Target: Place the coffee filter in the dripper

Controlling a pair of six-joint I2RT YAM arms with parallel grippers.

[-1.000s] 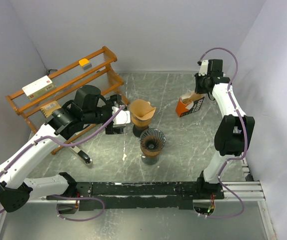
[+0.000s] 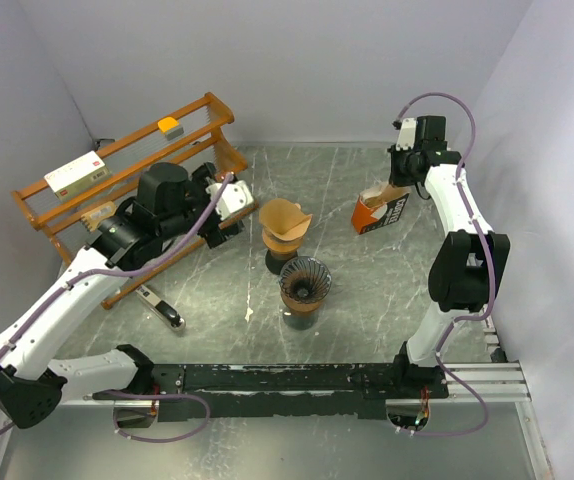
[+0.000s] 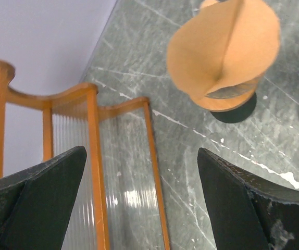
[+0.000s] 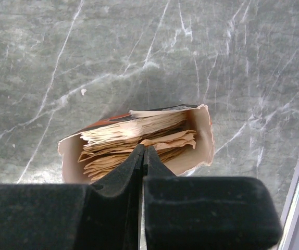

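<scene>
A paper coffee filter (image 2: 285, 218) sits in a dripper (image 2: 281, 241) on a dark base at the centre; in the left wrist view the filter (image 3: 207, 52) fills its top. My left gripper is open with nothing between its fingers, left of that dripper. A second dripper (image 2: 305, 285), dark and ribbed at the top, stands nearer the front. The orange filter box (image 2: 372, 215) holds a stack of filters (image 4: 123, 135) at the right. My right gripper is shut over the box, with nothing visible held.
A wooden rack (image 2: 117, 178) with small boxes takes up the left side. A long silver tool (image 2: 161, 308) lies in front of it. Table between drippers and filter box is clear, as is the front right.
My left gripper has moved up and left, a little away from the filter-topped dripper. The right arm is almost unchanged.
</scene>
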